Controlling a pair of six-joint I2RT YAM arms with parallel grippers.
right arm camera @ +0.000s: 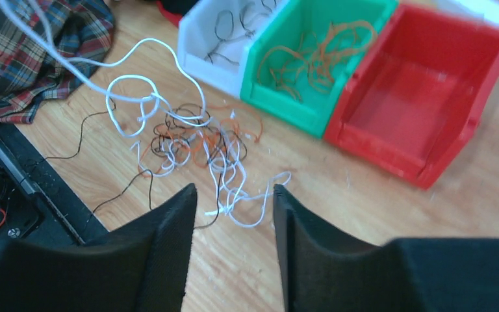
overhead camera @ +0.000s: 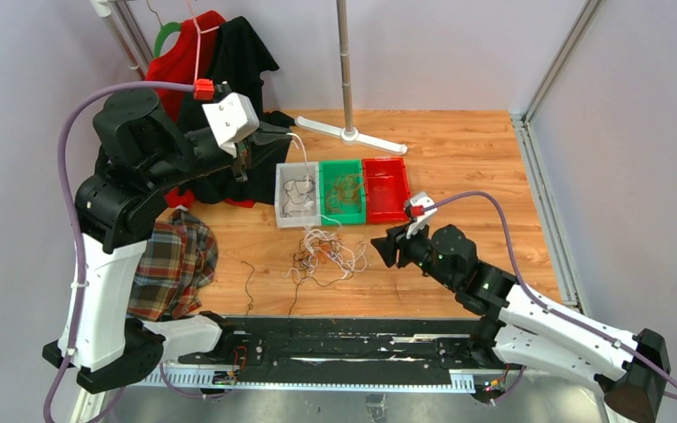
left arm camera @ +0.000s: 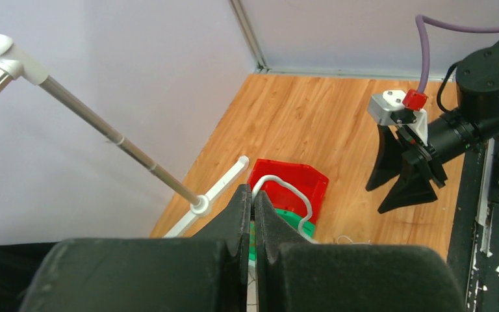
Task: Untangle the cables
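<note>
A tangle of white, orange and black cables (overhead camera: pixel 322 253) lies on the wooden table in front of the bins. From it a white cable (left arm camera: pixel 284 185) runs up to my left gripper, which is shut on it high above the table. In the right wrist view that raised white cable (right arm camera: pixel 91 82) crosses the upper left, looping above the pile. My right gripper (overhead camera: pixel 394 250) stands to the right of the tangle, its fingers (right arm camera: pixel 175 227) apart with nothing held between them. One black strand (right arm camera: pixel 127 190) trails out of the pile toward the table's front edge.
Three joined bins stand behind the pile: a white bin (overhead camera: pixel 279 215) with black cables, a green bin (overhead camera: pixel 343 220) with orange ones, and an empty red bin (overhead camera: pixel 387 189). A plaid cloth (overhead camera: pixel 172 264) lies at left. The table's right side is clear.
</note>
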